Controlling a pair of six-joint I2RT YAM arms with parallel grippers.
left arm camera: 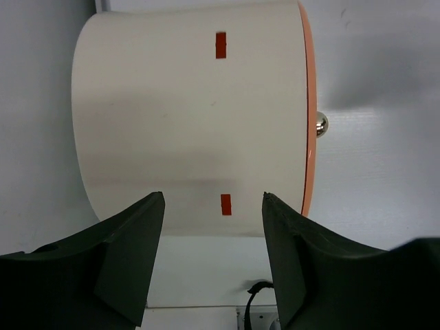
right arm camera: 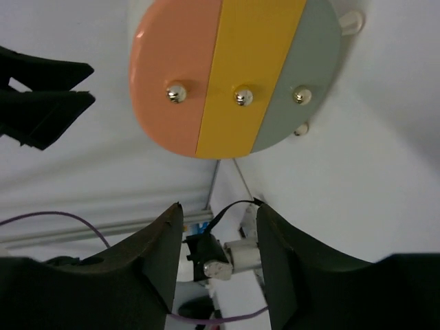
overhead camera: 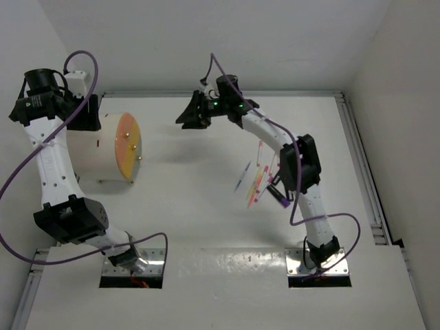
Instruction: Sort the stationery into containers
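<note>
A cream drum-shaped container [overhead camera: 100, 151] lies on the left of the table, its round face striped pink [right arm camera: 172, 48], yellow [right arm camera: 251, 48] and grey [right arm camera: 309, 55], with a silver knob on each stripe. My left gripper is open above it, nothing between its fingers. My right gripper is open in the upper middle of the top view, facing that face, holding nothing. Thin pens [overhead camera: 254, 185] and chunky markers [overhead camera: 278, 195] lie right of centre, partly hidden under the right arm.
Walls rise behind and at both sides of the table [overhead camera: 179, 185]. The table's middle between container and stationery is clear. Purple cables loop over both arms.
</note>
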